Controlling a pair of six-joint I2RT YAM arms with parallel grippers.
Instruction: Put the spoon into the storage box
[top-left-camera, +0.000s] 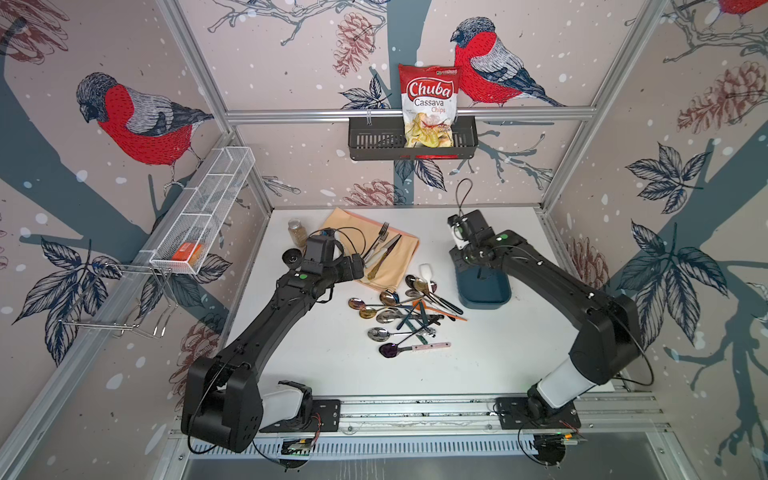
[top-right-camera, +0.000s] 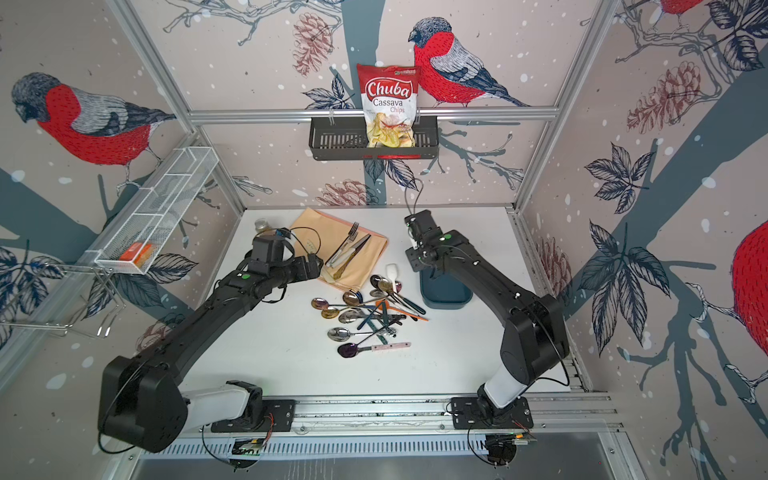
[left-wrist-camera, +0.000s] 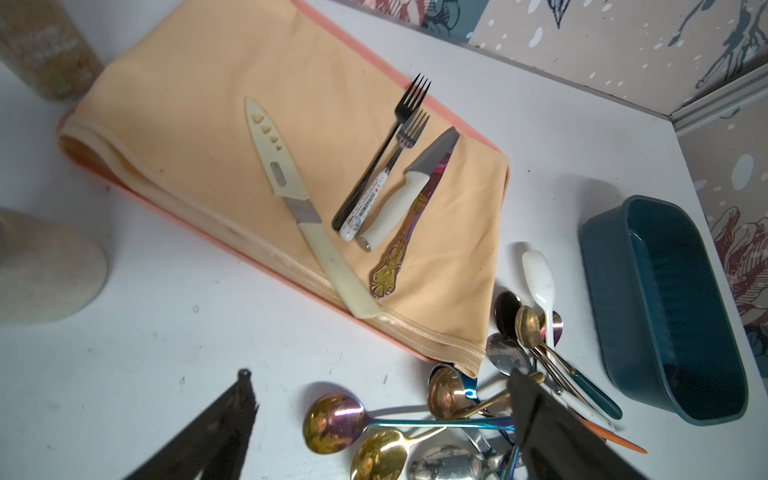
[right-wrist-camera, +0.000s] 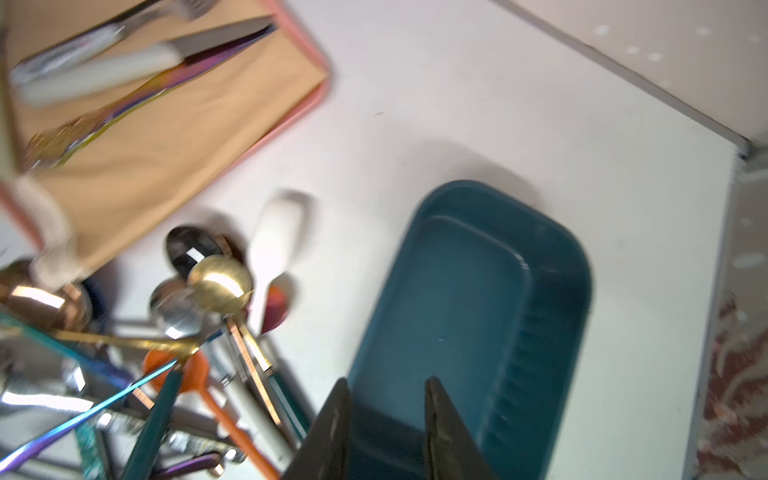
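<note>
The spoons lie in a loose pile on the white table, some crossing one another. A white spoon (right-wrist-camera: 274, 233) points away at its far end, beside a gold spoon (right-wrist-camera: 220, 281). A purple-gold spoon (left-wrist-camera: 334, 422) lies at the pile's left side. The empty dark blue storage box (right-wrist-camera: 472, 296) stands right of the pile. In the right wrist view my right gripper appears over the box, its fingers partly apart with nothing between them. My left gripper is wide open and empty, held above the table near the cloth.
An orange cloth (left-wrist-camera: 216, 120) bears forks and knives, including a cream knife (left-wrist-camera: 324, 256). A spice jar (top-left-camera: 297, 233) stands at the back left. Bare table lies behind the box and in front of the pile.
</note>
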